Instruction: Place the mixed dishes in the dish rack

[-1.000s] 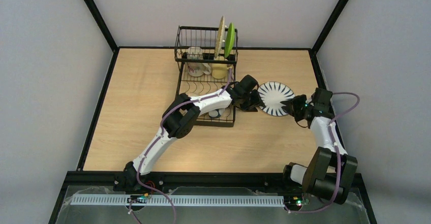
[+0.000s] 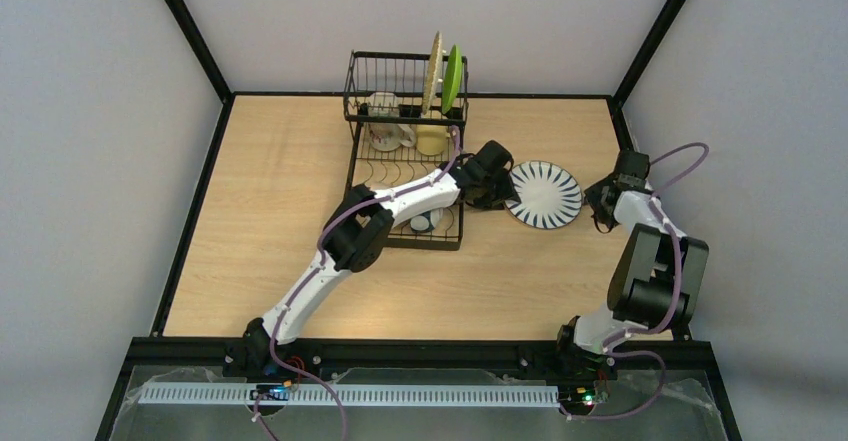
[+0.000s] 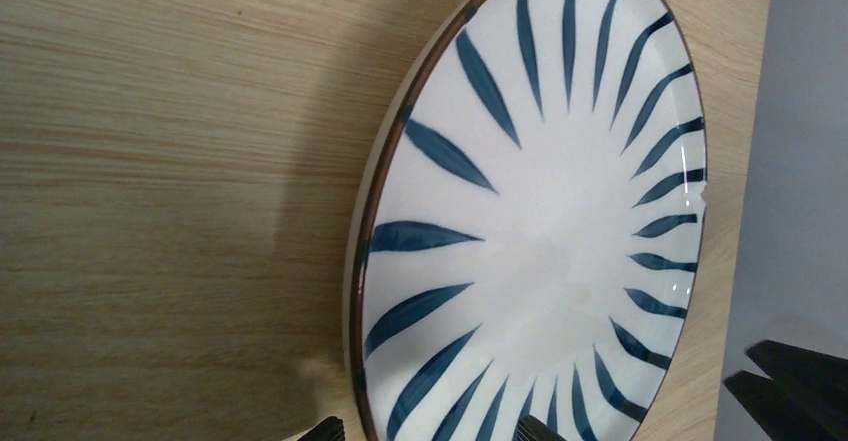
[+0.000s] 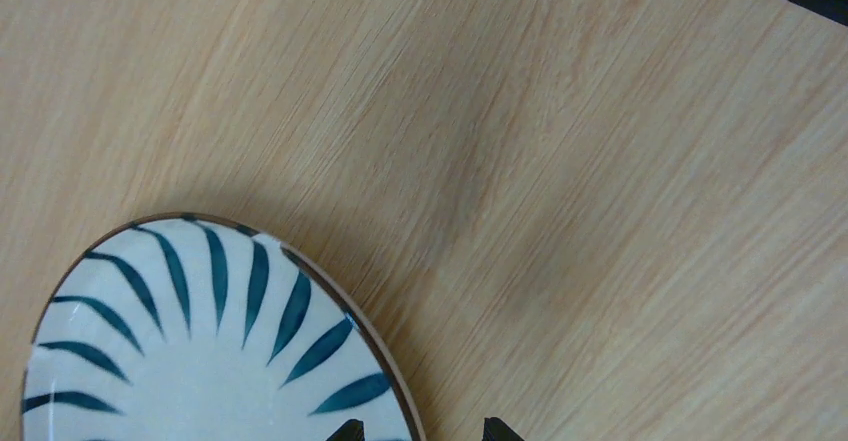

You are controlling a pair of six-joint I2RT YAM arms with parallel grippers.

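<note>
A white plate [image 2: 545, 195] with dark blue strokes and a brown rim lies on the table, right of the black dish rack [image 2: 425, 244]. At its left edge is my left gripper [image 2: 513, 201], open; in the left wrist view its fingertips [image 3: 325, 430] stand apart at the near side of the plate [image 3: 570, 221]. My right gripper [image 2: 590, 201] is at the opposite edge, also open. In the right wrist view the rim of the plate [image 4: 345, 301] runs down between its parted fingertips. Contact with the rim cannot be made out.
A patterned plate [image 2: 433, 71] and a green plate [image 2: 452, 79] stand in the rack's upper tier. Below are a white cup [image 2: 386, 137], a yellow cup [image 2: 431, 139] and another cup [image 2: 421, 223], partly hidden by the left arm. Bare table lies in front of the plate.
My right gripper has drawn back to the right, from over the plate to its right edge. The left gripper has shifted only slightly, and the plate looks almost unmoved.
</note>
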